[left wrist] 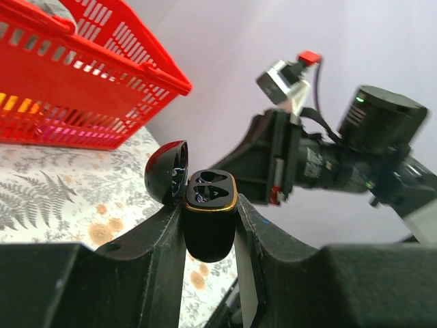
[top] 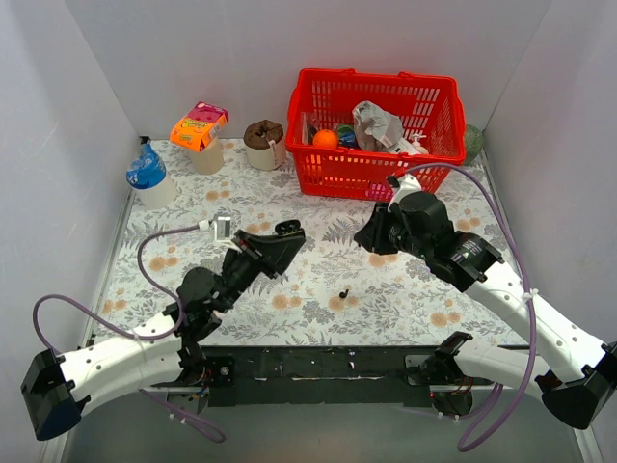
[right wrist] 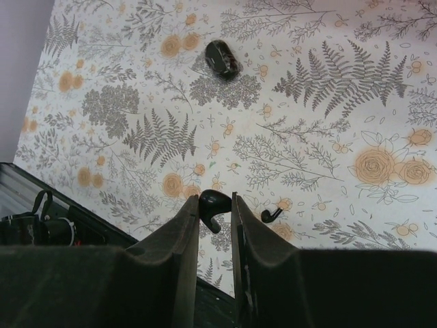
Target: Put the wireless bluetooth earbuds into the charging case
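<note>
My left gripper is shut on the black charging case (left wrist: 210,219); its lid (left wrist: 166,172) stands open to the left. In the top view, this case (top: 288,228) is at the tip of the left gripper, over the middle of the table. Facing it from the right, with a gap between, is my right gripper (top: 364,237). The right wrist view shows that right gripper shut on a black earbud (right wrist: 214,205), its stem pointing down. Another earbud (right wrist: 270,215) lies on the tablecloth, seen as a small dark spot (top: 344,293) from above.
A red basket (top: 376,178) of goods stands at the back. Cups (top: 265,154) and a blue-topped container (top: 151,178) are at back left. In the right wrist view a glossy dark object (right wrist: 222,59) shows against the cloth; its support is unclear. The table's middle front is mostly clear.
</note>
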